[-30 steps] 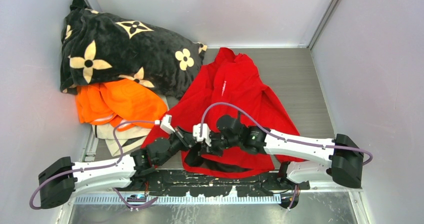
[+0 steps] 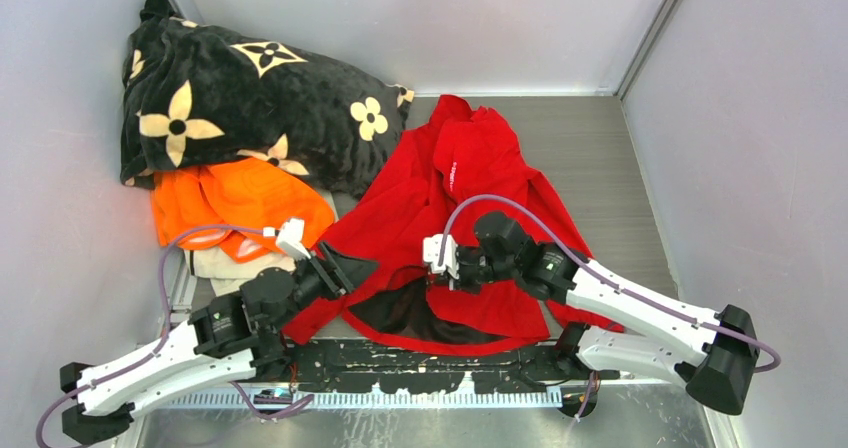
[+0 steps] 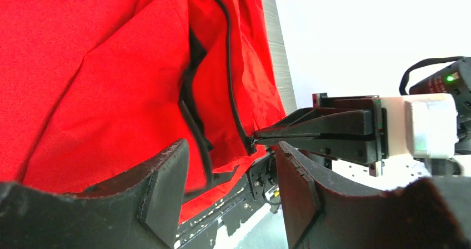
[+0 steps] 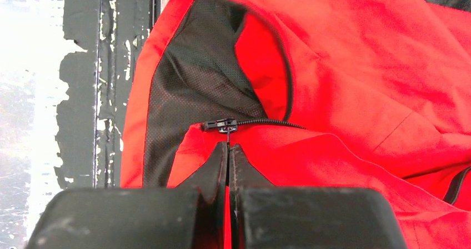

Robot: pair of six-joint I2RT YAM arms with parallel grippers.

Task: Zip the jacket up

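Observation:
A red jacket (image 2: 395,208) lies spread with its dark mesh lining showing near the front edge. In the right wrist view my right gripper is shut on the small metal tab of the black zipper pull (image 4: 226,125), at the bottom end of one zipper tape. Another zipper tape (image 4: 288,82) curves apart from it across the fabric. My left gripper stands open over the jacket, empty, left of the right gripper, as the left wrist view and top view (image 2: 340,268) show.
A patterned black pillow (image 2: 250,108) and orange cloth (image 2: 235,203) lie at the back left. Bare grey floor (image 2: 610,178) is at the right. Walls bound the sides and back; a worn front edge runs below the jacket.
My left gripper has drawn back leftward and away from the right one. The right arm has moved right, and more of the dark lining shows.

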